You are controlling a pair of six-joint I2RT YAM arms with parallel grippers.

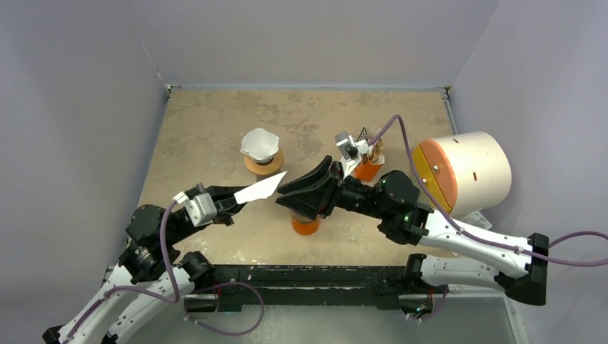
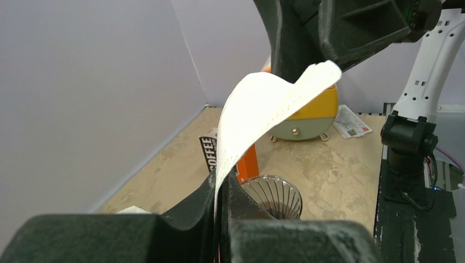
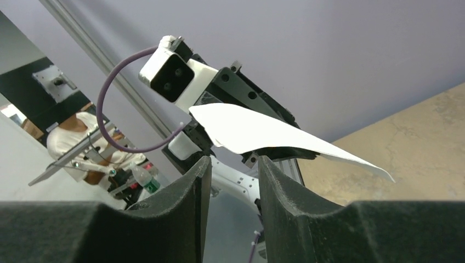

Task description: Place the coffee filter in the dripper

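The white coffee filter [image 1: 262, 189] hangs in the air as a folded sheet, its near end pinched in my left gripper [image 1: 242, 198], which is shut on it. In the left wrist view the filter [image 2: 257, 109] rises from the fingertips and its far end curls over. My right gripper [image 1: 279, 195] is just beyond that free end, fingers parted and holding nothing; the right wrist view shows the filter [image 3: 274, 134] past the gap. Below, a clear ribbed dripper [image 2: 277, 194] stands with its mouth up. From above, the right gripper largely hides it, leaving its orange base [image 1: 305, 226] visible.
White paper filters [image 1: 259, 142] sit in a holder on a round wooden stand [image 1: 264, 168] at the back. An orange coffee-printed box [image 1: 367, 171] and a cream and yellow canister [image 1: 469, 172] stand to the right. Open table lies at the back.
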